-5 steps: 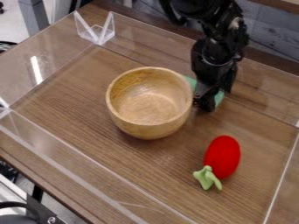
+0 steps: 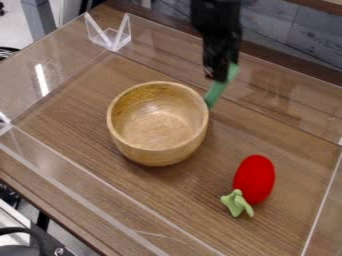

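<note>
The dark robot arm (image 2: 201, 25) reaches down from the top of the view; its lower part is blurred, so the gripper's fingers are not clear. Below it a pale green object (image 2: 221, 86) stands at a slant behind the right rim of a wooden bowl (image 2: 156, 122); whether the gripper holds it cannot be told.
A red object with a green end (image 2: 254, 183) lies on the table (image 2: 94, 190) at the lower right. A clear angular object (image 2: 110, 33) stands at the back left. A dark cable (image 2: 27, 240) is at the lower left corner.
The arm has risen from beside the bowl toward the top of the view. The green object, largely hidden under the gripper before, now shows more upright.
</note>
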